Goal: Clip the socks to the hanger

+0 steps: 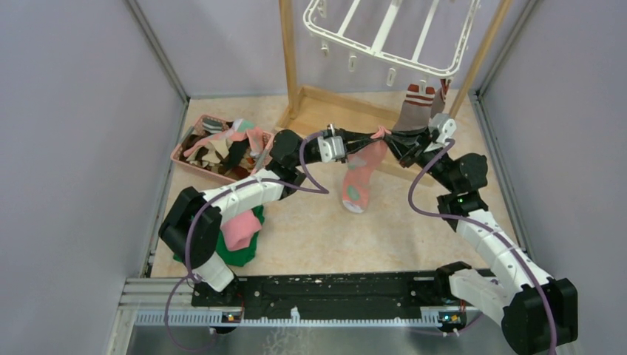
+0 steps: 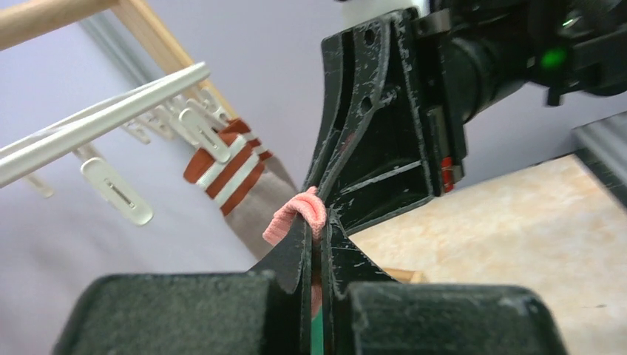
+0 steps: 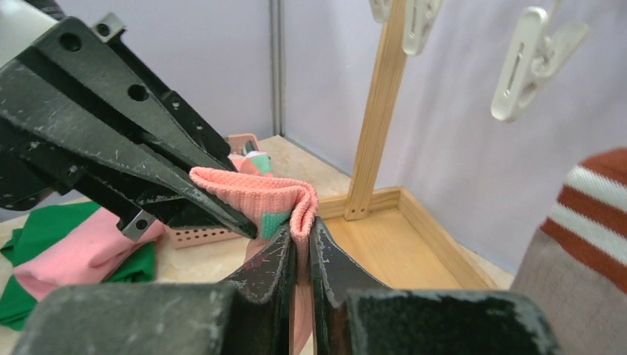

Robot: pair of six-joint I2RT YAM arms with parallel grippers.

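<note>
A pink sock with mint patches [image 1: 357, 181] hangs below the meeting fingertips of my left gripper [image 1: 370, 137] and my right gripper [image 1: 392, 135], in front of the hanger's lower edge. Its cuff is bunched between the shut fingers of both, as the left wrist view and right wrist view show. The white hanger [image 1: 382, 55] carries clips [image 3: 510, 78] along its rim; grey socks with red and white stripes [image 1: 416, 107] hang at its right end.
A pink basket of mixed socks [image 1: 180, 159] stands at the left. Green and pink cloths [image 1: 240, 229] lie below it. A wooden tray frame [image 1: 318, 100] sits under the hanger. The front middle of the table is clear.
</note>
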